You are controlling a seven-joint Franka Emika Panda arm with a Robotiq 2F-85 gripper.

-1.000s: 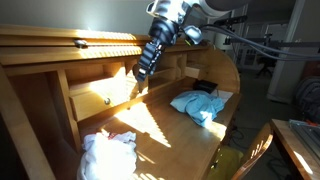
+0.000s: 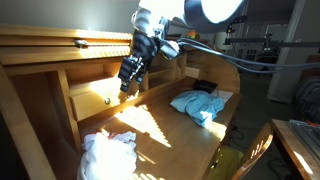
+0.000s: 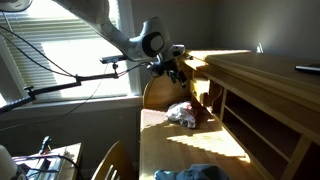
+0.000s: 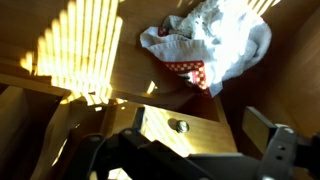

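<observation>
My gripper [image 2: 127, 82] hangs over the desk in front of the small wooden drawer [image 2: 88, 103]. In the wrist view the gripper is open, its dark fingers standing apart with nothing held between them. The drawer's round knob [image 4: 182, 126] shows in the gap, farther down. A white cloth with a red dotted patch [image 4: 215, 42] lies crumpled on the desk, clear of the fingers; exterior view 1 has this white cloth [image 2: 108, 158] at the near left. From the other side, the gripper [image 3: 180, 72] appears above the cloth [image 3: 183, 113].
A blue cloth [image 2: 198, 106] lies farther along the desktop, with a black object [image 2: 205, 86] behind it. Shelf compartments and a raised ledge [image 3: 235, 70] run along the desk's back. Sunlit bare wood [image 2: 150, 130] separates the cloths. A chair stands in front.
Over the last second, my gripper moved left and slightly down, toward the drawer front. The cloths and drawer look unchanged.
</observation>
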